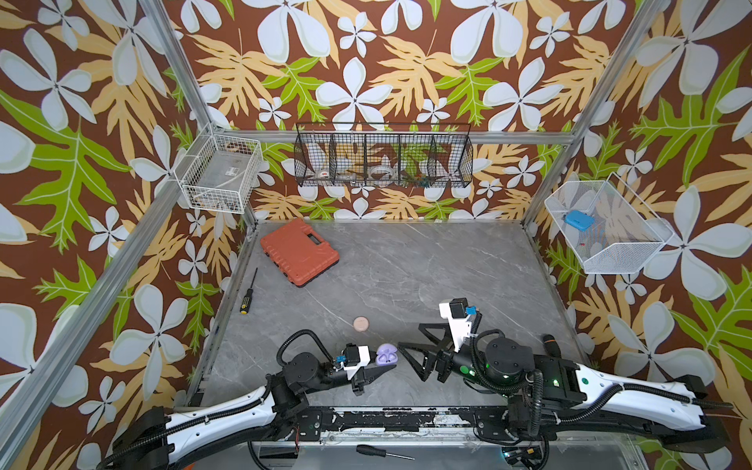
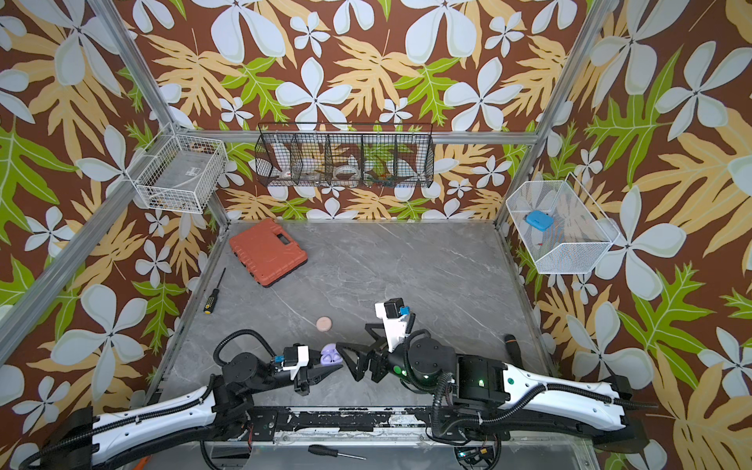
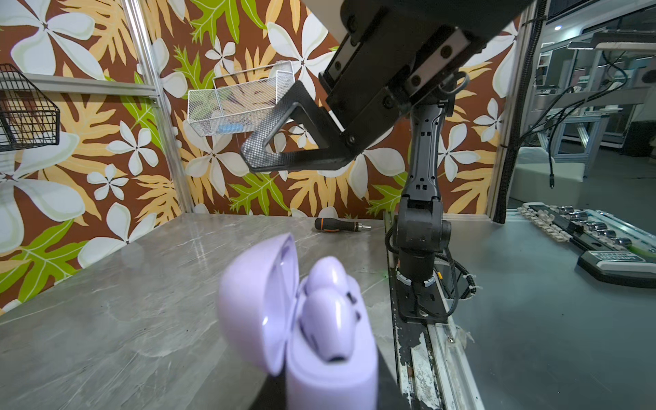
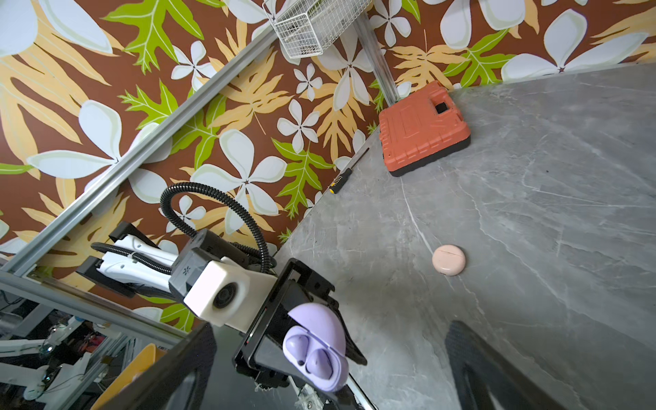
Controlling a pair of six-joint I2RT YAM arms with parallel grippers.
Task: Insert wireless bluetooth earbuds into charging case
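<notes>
The lilac charging case (image 3: 330, 369) is held upright in my left gripper (image 1: 380, 365), which is shut on it. Its lid (image 3: 253, 300) stands open, and two lilac earbuds (image 3: 326, 314) are seated in the case, as the left wrist and right wrist views show. My right gripper (image 1: 412, 350) is open just to the right of the case, its fingers empty; in the right wrist view its fingertips frame the case from either side.
An orange toolbox (image 1: 299, 252) lies at back left, a screwdriver (image 1: 247, 300) along the left edge, and a pink round case (image 1: 361, 324) behind the grippers. The middle and back right of the table are clear.
</notes>
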